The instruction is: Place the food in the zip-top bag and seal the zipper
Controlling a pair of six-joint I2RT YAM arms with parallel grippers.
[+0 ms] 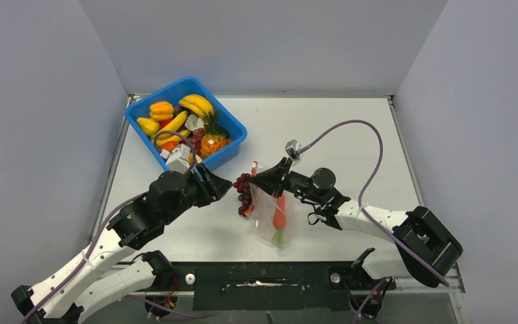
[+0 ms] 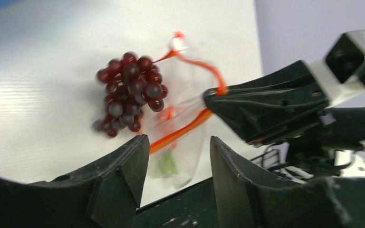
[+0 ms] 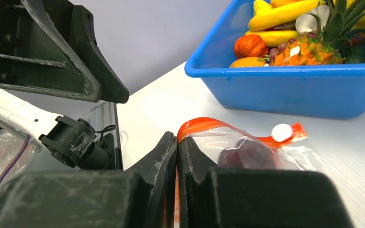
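The clear zip top bag with orange edging hangs from my right gripper, which is shut on the rim of its mouth. Inside the bag is a carrot, green end down. A bunch of dark red grapes is at the left side of the mouth, overlapping the orange edge; how much of it is inside I cannot tell. My left gripper is just left of the grapes. In the left wrist view its fingers are apart with nothing gripped between them.
A blue bin full of toy fruit and vegetables stands at the back left, close behind the left gripper. White table lies bare at the back right. Both grippers are close together over the bag.
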